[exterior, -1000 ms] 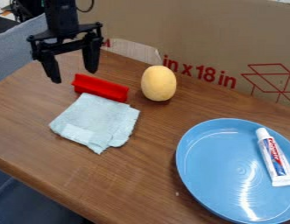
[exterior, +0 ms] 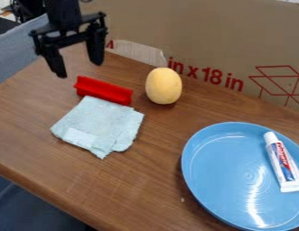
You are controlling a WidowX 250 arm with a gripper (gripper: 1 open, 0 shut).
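Observation:
My black gripper [exterior: 78, 63] hangs at the upper left, open, with its fingers apart above and just behind a red block [exterior: 103, 89]. A folded pale blue cloth [exterior: 96, 126] lies in front of the block on the wooden table [exterior: 127, 194]. A yellow egg-shaped object [exterior: 163, 85] stands to the right of the block. At the right a blue plate [exterior: 224, 180] holds a white toothpaste tube [exterior: 282, 160].
A cardboard panel [exterior: 224, 32] runs along the back of the table. Grey fabric [exterior: 13, 50] is at the left edge. The table's lower middle and left are clear.
My gripper has risen slightly and shifted a little, staying open above the red block. The objects on the table have not visibly moved.

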